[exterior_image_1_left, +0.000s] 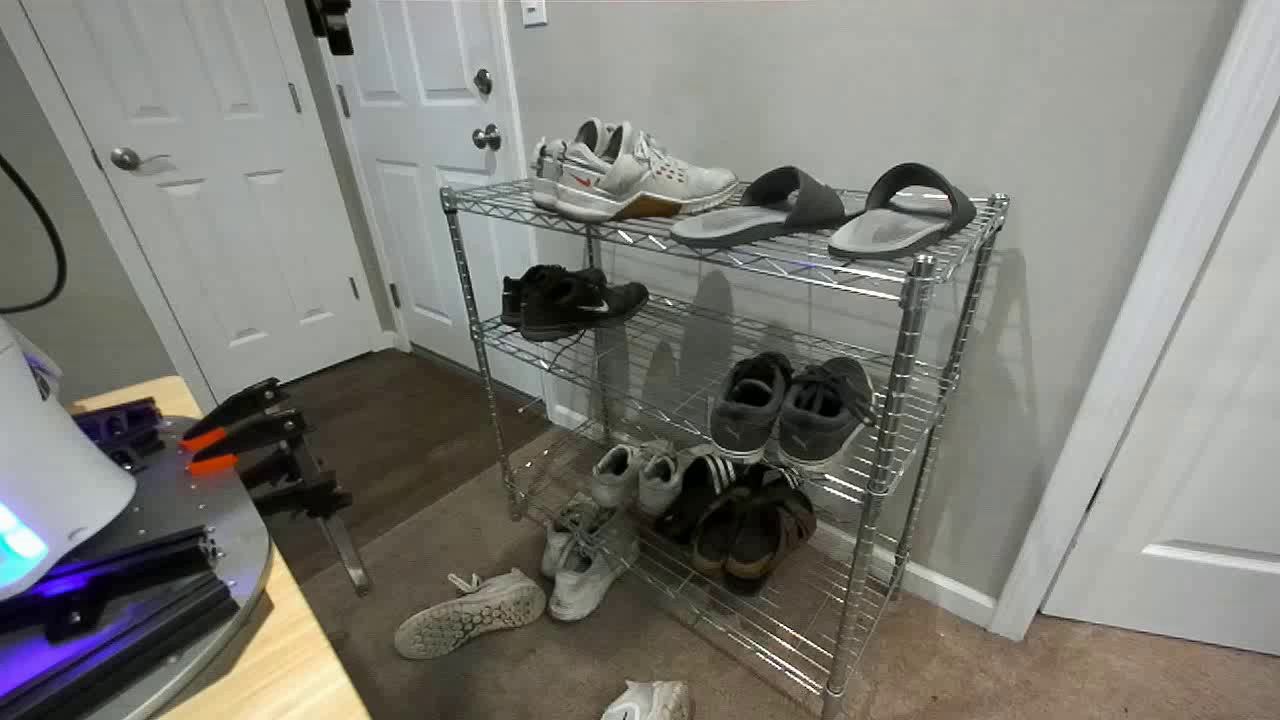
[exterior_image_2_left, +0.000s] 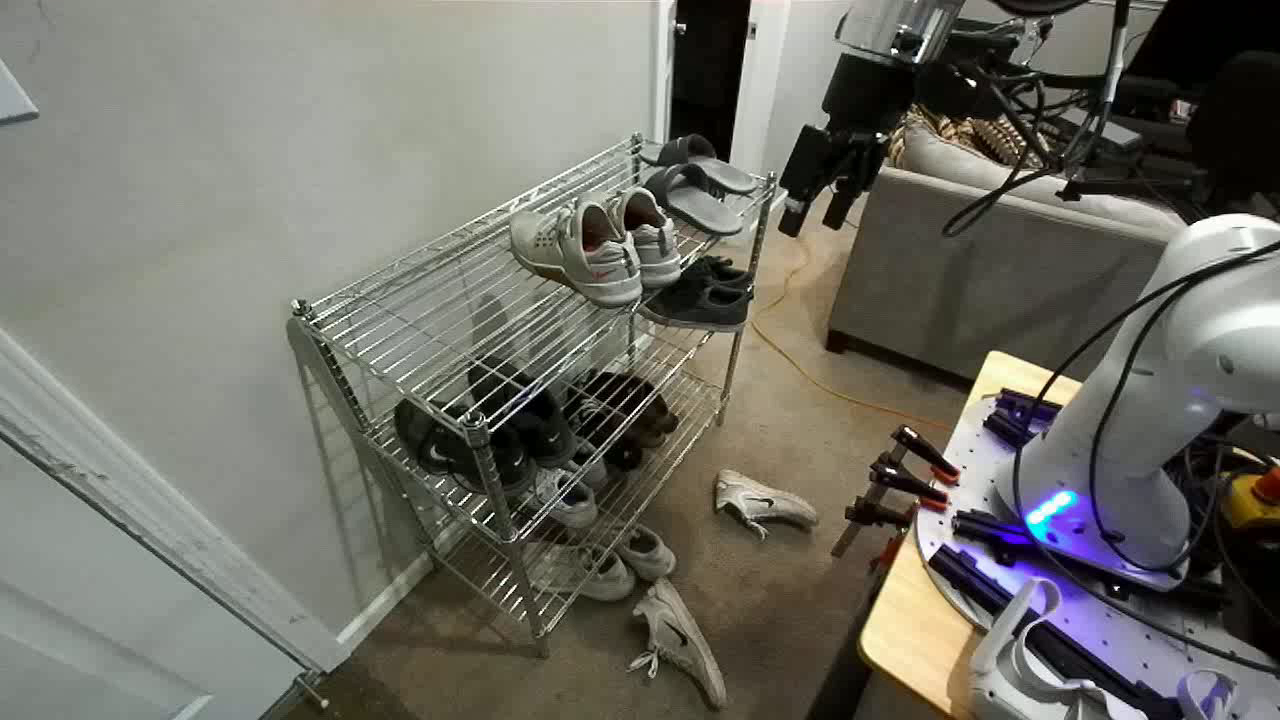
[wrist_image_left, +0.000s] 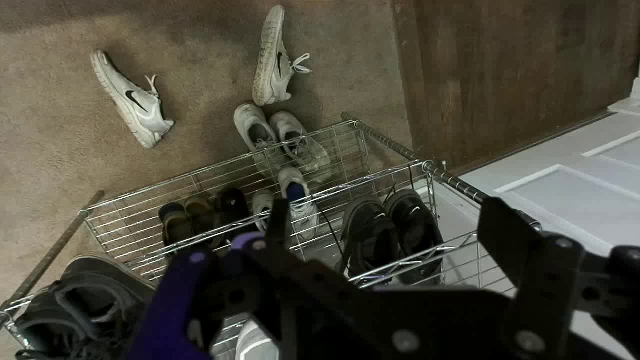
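My gripper (exterior_image_2_left: 811, 221) hangs in the air at the couch side of the wire shoe rack, at about top-shelf height in exterior view 2. In the wrist view its two black fingers (wrist_image_left: 502, 240) are spread wide, and nothing is held between them. The wire rack (exterior_image_1_left: 918, 300) has three shelves. White sneakers (exterior_image_1_left: 654, 180) and grey slides (exterior_image_1_left: 906, 222) sit on its top shelf. Black Nike shoes (exterior_image_1_left: 573, 302) and dark Puma shoes (exterior_image_1_left: 825, 414) rest on the middle one. On the floor, two white Nike sneakers (wrist_image_left: 129, 99) lie on their sides, apart from each other.
More shoes, including brown sandals (exterior_image_1_left: 753, 528), crowd the bottom shelf. Clamps (exterior_image_2_left: 906, 474) jut from the wooden table (exterior_image_2_left: 894, 642) edge toward the rack. A grey couch (exterior_image_2_left: 960, 258) stands behind. Carpet between rack and table is partly clear.
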